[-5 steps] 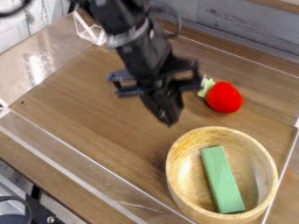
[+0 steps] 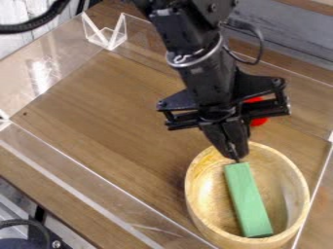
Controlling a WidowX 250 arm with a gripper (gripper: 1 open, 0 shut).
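My gripper (image 2: 235,152) hangs just over the back rim of a round wooden bowl (image 2: 198,195), its fingers close together with nothing visible between them. A green rectangular bar (image 2: 246,199) lies inside the bowl at the lower right. Behind my gripper a red round object (image 2: 259,119) is mostly hidden by the arm.
The wooden tabletop (image 2: 97,126) is bare to the left, with clear plastic along its left and front edges. A clear plastic V-shaped piece (image 2: 107,31) stands at the back left. A grey wall runs along the back.
The arm has moved right and forward, down toward the bowl, and now covers most of the red object. The bowl and bar look unmoved.
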